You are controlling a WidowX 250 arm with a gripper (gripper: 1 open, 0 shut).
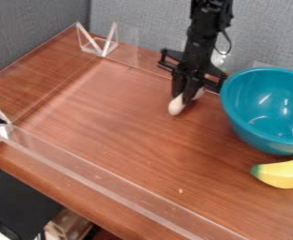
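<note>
My gripper point(186, 91) is at the back middle of the wooden table, shut on a pale white elongated object point(178, 104), whose lower end shows below the fingers. A teal bowl point(264, 112) sits just to the right of it. A yellow toy banana point(281, 174) with a green tip lies in front of the bowl at the right.
Clear plastic barriers run along the table's edges, with white brackets point(96, 43) at the back left. Grey walls stand behind and left. The table's middle and left point(111, 141) are clear.
</note>
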